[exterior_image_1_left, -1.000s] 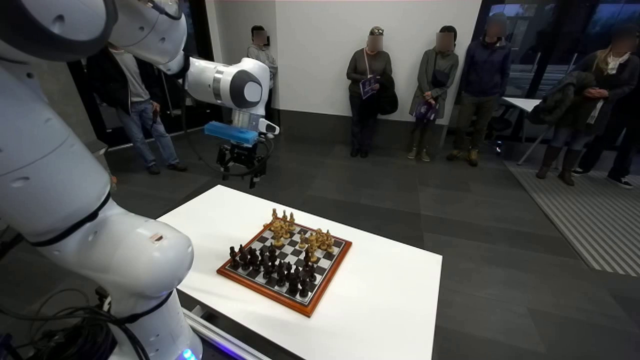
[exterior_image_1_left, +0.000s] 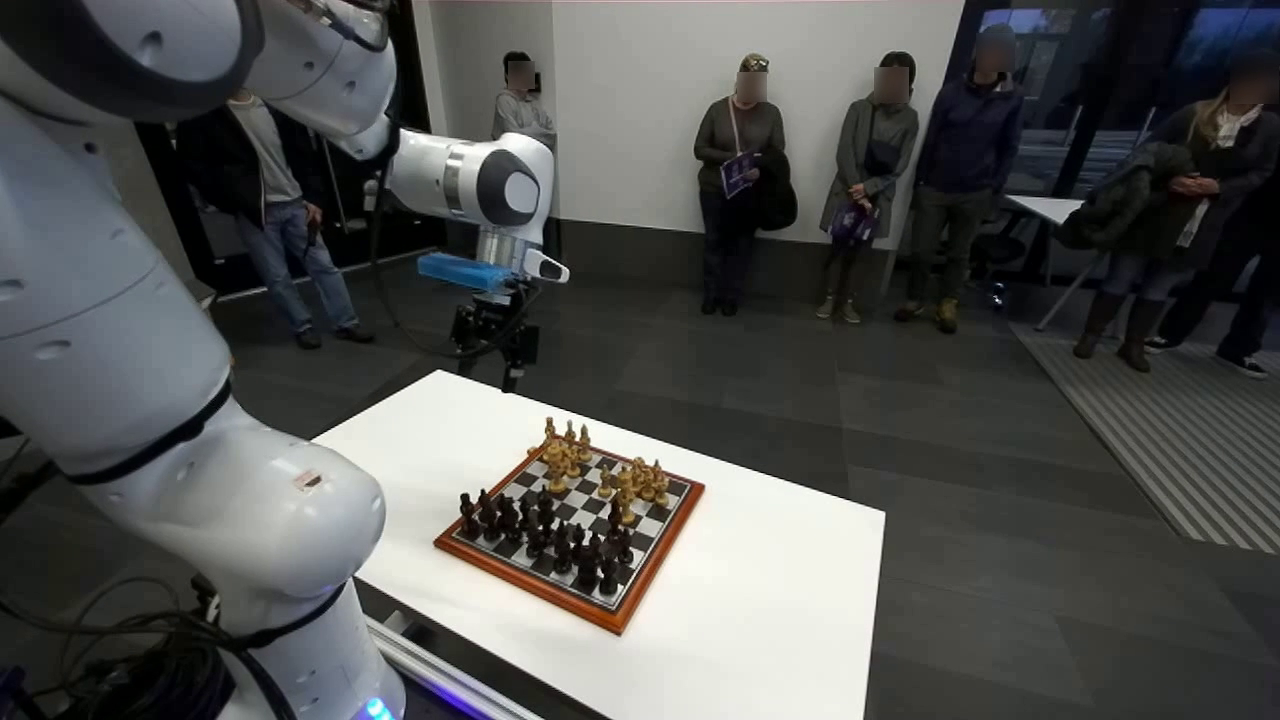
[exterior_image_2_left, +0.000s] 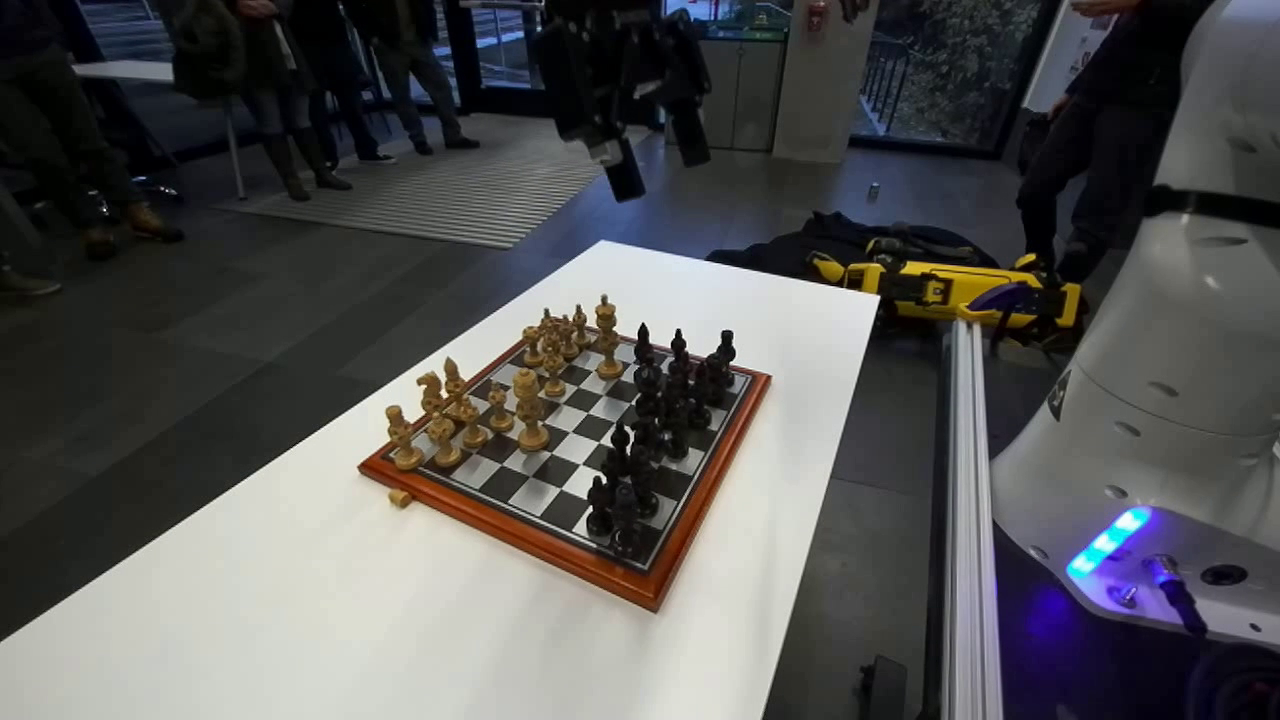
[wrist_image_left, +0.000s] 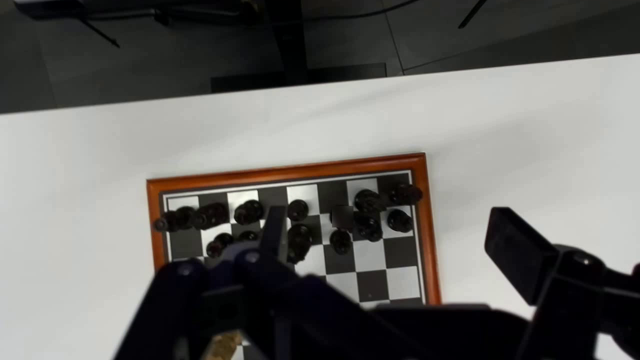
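My gripper (exterior_image_2_left: 656, 164) hangs open, high above the white table, with nothing between its fingers. From the wrist its two dark fingers (wrist_image_left: 520, 255) stand wide apart, and the left one covers part of the chessboard (wrist_image_left: 288, 171). That board has a reddish-brown wooden rim and black and silver squares. Dark pieces (exterior_image_2_left: 648, 396) crowd the side nearest the robot base. Light brown pieces (exterior_image_2_left: 528, 414) stand mostly on the opposite side, a few farther in. A small light piece (exterior_image_2_left: 399, 497) is off the board, close against its rim.
The white table (exterior_image_1_left: 768, 576) is bare around the board except for that small light piece. People stand back along the wall, clear of the table. A yellow machine (exterior_image_2_left: 960, 294) lies on the floor beyond the table's end. A metal rail (exterior_image_2_left: 969, 516) runs beside the robot base.
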